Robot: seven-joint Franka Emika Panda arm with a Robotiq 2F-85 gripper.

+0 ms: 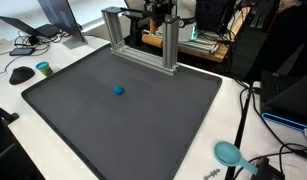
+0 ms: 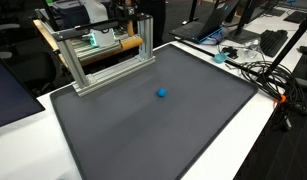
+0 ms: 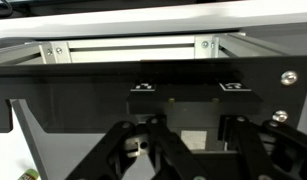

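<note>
In the wrist view my gripper is at a long black bar of the metal frame. Its two fingertips stand apart, with a dark block across the space between them. Against the black bar the block's outline is hard to make out, and I cannot tell whether it is part of the bar. A small round blue object lies alone on the grey mat, also seen as the blue object in the second exterior view. In both exterior views the gripper's tips cannot be made out.
A silver metal frame stands along one mat edge. The grey mat is otherwise clear. A green cup, a laptop and a turquoise object lie outside it. Loose cables lie on the white table.
</note>
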